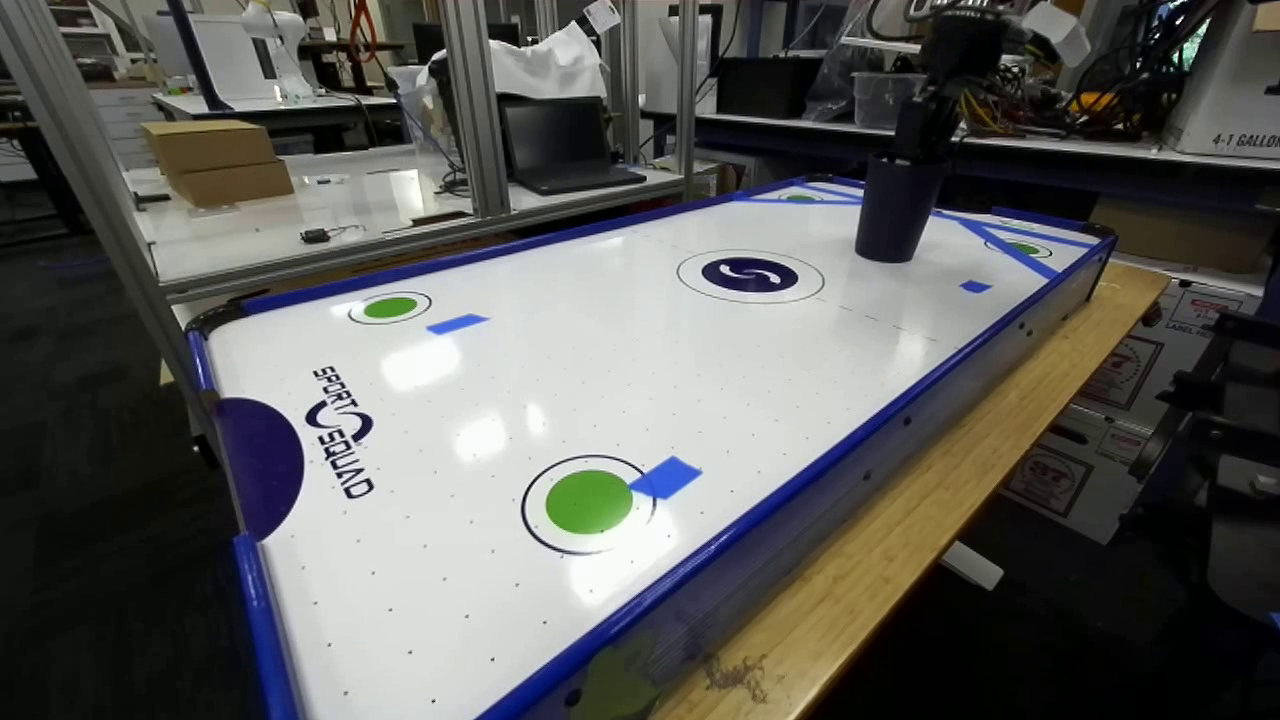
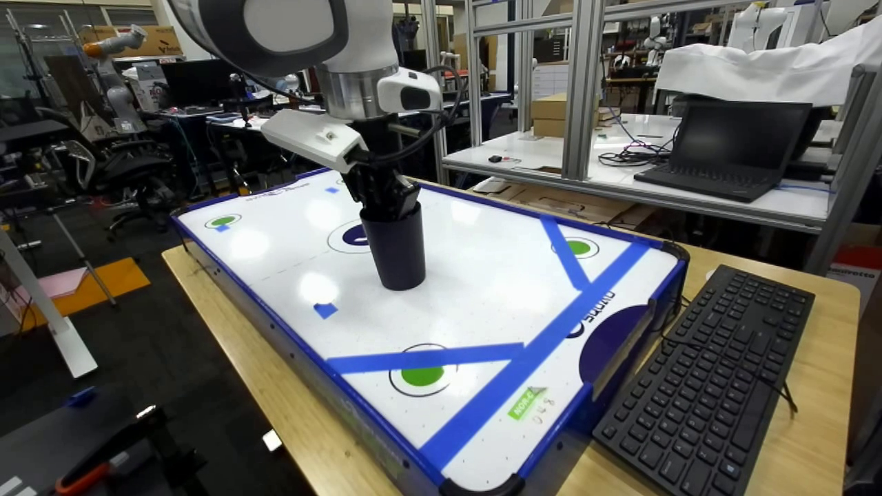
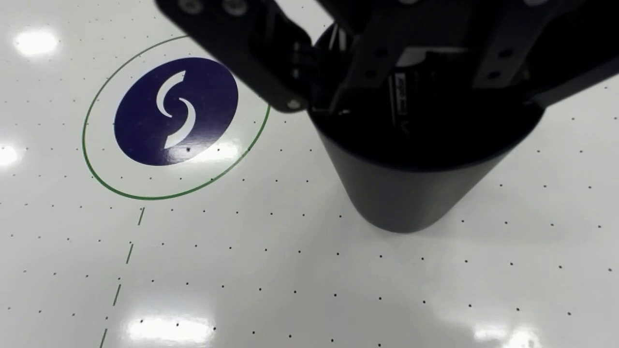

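Observation:
A tall dark cup [image 2: 398,252], wider at the top, stands upright on the white air hockey table [image 2: 488,240], to one side of the centre logo. My gripper [image 2: 388,198] points down at its mouth, with the lower ends of its fingers at or below the rim. In the wrist view the cup [image 3: 406,194] is right of centre, and the gripper reaches over and into its dark opening. Deep shadow hides the fingertips, so neither the gap between them nor contact with the wall can be made out. Some pale printed marking shows inside.
Blue tape strips [image 2: 537,339] cross the near end of the table, beside a black keyboard [image 2: 711,372]. A metal frame post [image 2: 581,91] and an open laptop [image 2: 732,145] stand beyond the far long edge. Most of the playing surface is clear.

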